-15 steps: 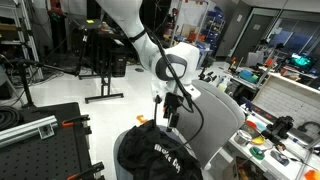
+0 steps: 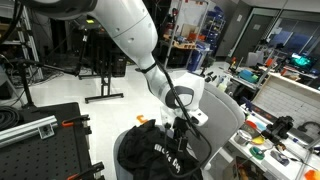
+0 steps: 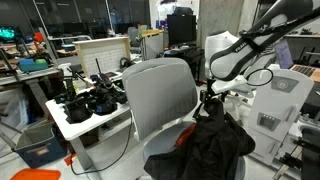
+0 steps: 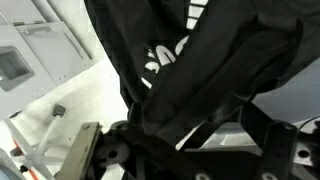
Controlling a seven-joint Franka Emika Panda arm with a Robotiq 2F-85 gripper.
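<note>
A crumpled black cloth [image 2: 148,150] is draped over the seat of a grey chair [image 3: 165,98]. White lettering shows on the cloth [image 4: 195,65] in the wrist view, where its folds fill most of the middle. My gripper [image 2: 183,136] points down at the cloth beside the chair's backrest. In the wrist view the gripper is open, its dark fingers spread with folds of cloth below and between them. Whether the fingertips touch the cloth cannot be told. Exterior view 2 shows the gripper [image 3: 207,106] low over the cloth's upper part.
The chair's curved backrest stands close beside the gripper. A white drawer unit [image 3: 282,105] is near the arm. A cluttered white table [image 3: 85,112] lies beyond the chair, and a blue bin [image 3: 40,150] sits on the floor.
My gripper has come down toward the cloth and slightly to the right in exterior view 1. The cloth looks much the same.
</note>
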